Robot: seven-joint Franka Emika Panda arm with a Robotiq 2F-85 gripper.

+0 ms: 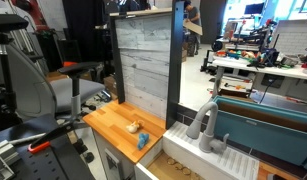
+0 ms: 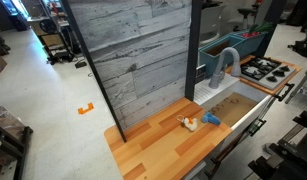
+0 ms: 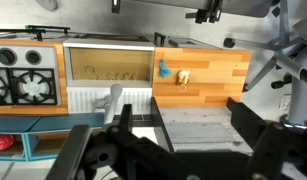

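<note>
My gripper shows as dark, blurred fingers along the lower part of the wrist view, held wide apart and open, with nothing between them. Beyond and below it lies the wooden counter. A small blue object rests on that counter near the sink side. Beside it is a small yellow-and-white object, a short gap away. Both show in exterior view 1, the blue one nearer the sink and the yellowish one farther left. Neither touches the gripper.
A sink with a grey faucet adjoins the counter. Past it sits a stove top. A grey plank wall rises behind the counter, and a teal bin stands behind the sink. Most of the wooden top is bare.
</note>
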